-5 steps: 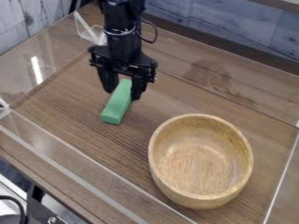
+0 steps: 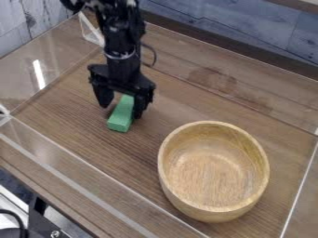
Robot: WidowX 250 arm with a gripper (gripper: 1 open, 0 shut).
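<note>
A black robot arm reaches down from the back of the table, its gripper low over a green oblong object left of the middle. The gripper's dark fingers are at the upper part of the green object; whether they are closed on it is not clear.
A round wooden bowl takes up the front right of the brown table. The left and back right of the table are clear. Black cables lie at the lower left corner.
The arm has come slightly lower and nearer over the green object, its fingers around the object's upper part. The green object and bowl look nearly unmoved.
</note>
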